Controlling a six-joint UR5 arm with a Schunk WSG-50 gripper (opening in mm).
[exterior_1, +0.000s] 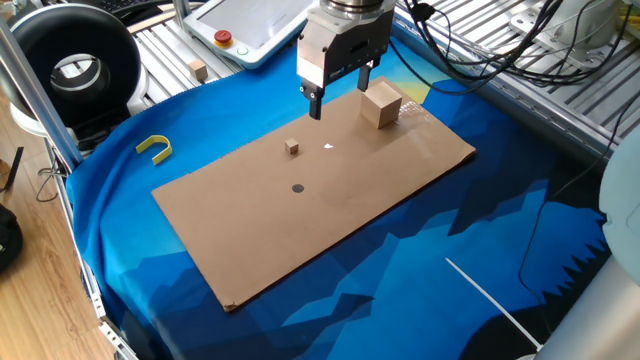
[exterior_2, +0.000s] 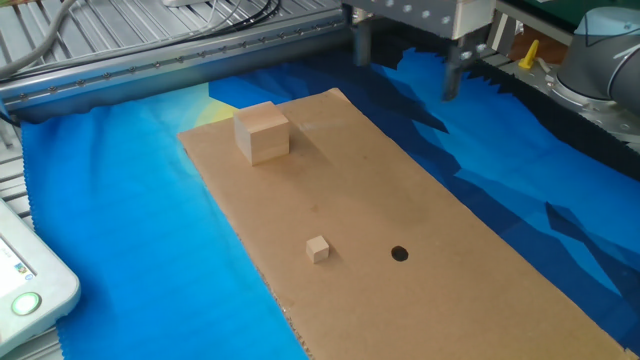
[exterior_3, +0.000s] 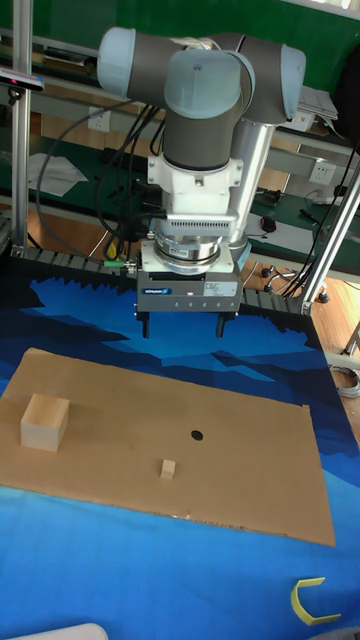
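Above the cardboard sheet (exterior_1: 240, 220) hangs my gripper (exterior_1: 340, 95), its two fingers spread wide with nothing between them. In exterior view 3 the gripper (exterior_3: 183, 325) points down, well clear of the blocks. A large wooden block (exterior_1: 381, 105) stands near one end of the cardboard. Toward the middle sits a small wooden cube (exterior_1: 292, 146), with a flat black disc-like spot (exterior_1: 298, 188) a short way from it. In exterior view 2 the small cube (exterior_2: 317, 249) and the large block (exterior_2: 262, 133) stand apart, neither touched by the fingers (exterior_2: 453, 75).
A yellow hook-shaped piece (exterior_1: 155, 150) lies on the blue cloth (exterior_1: 110, 190) beside the cardboard. A tablet-like panel with a red button (exterior_1: 223, 38) and another small block (exterior_1: 198, 70) are at the back. Cables (exterior_1: 480, 50) hang at the right. Much of the cardboard is bare.
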